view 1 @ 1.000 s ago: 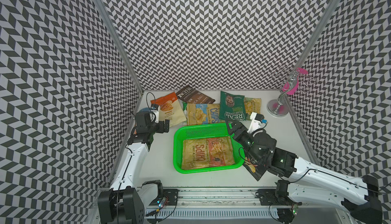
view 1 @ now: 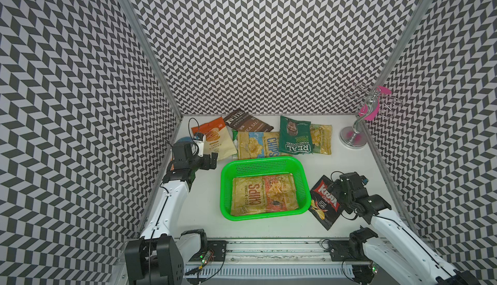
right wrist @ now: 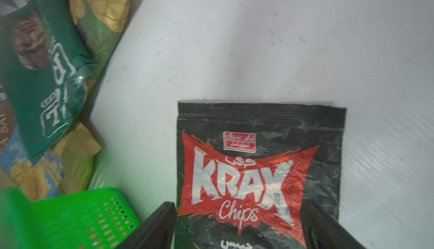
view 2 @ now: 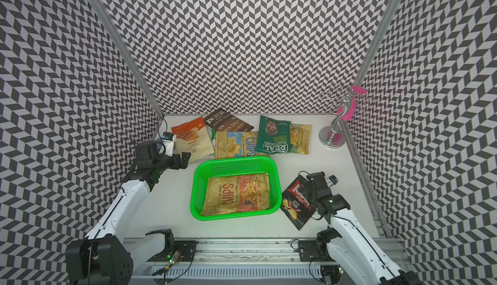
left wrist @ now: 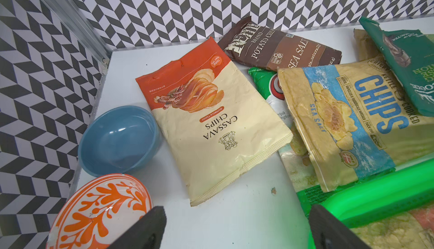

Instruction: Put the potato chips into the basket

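Observation:
The green basket (view 1: pixel 264 163) holds yellow chips bags (view 1: pixel 264 194). My right gripper is open, pointing down over the black KRAX bag (right wrist: pixel 248 181) right of the basket, its fingers either side in the right wrist view. My left gripper hangs open at the table's left, near the cassava chips bag (left wrist: pixel 212 117). Along the back lie a brown bag (left wrist: pixel 280 50), a blue-and-gold CHIPS bag (left wrist: pixel 343 117) over a green-and-white bag (left wrist: pixel 293 167), and a dark green bag (view 2: pixel 273 134) over a yellow bag (view 2: pixel 301 139).
A blue bowl (left wrist: pixel 117 140) and an orange-patterned bowl (left wrist: pixel 104 208) stand at the left edge. A metal stand with pink parts (view 1: pixel 354 137) is at the back right. Bare table shows right of the KRAX bag and left of the basket.
My right gripper has moved from above the basket's back right corner toward the right and down, over the KRAX bag. The left arm is nearly still; the bags are unchanged.

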